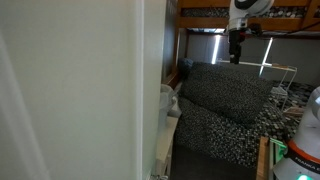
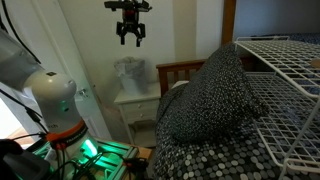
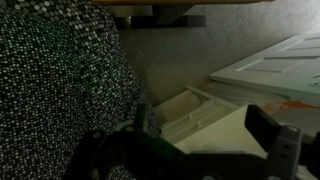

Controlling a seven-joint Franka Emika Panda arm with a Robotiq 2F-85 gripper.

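Observation:
My gripper hangs high in front of the white wall, pointing down, its two fingers apart with nothing visible between them. In exterior view 1 the gripper is at the upper right, above the patterned bedding. Dark fingers stand wide apart along the bottom of the wrist view. Below the arm in exterior view 2, a white cabinet carries a bin lined with a pale bag. The wrist view shows a white drawer-like front from above; whether it stands open is unclear.
Black-and-white speckled bedding heaps up beside the cabinet. A white wire rack stands at the right. In exterior view 1 a pale panel blocks the left half. Grey carpet shows in the wrist view.

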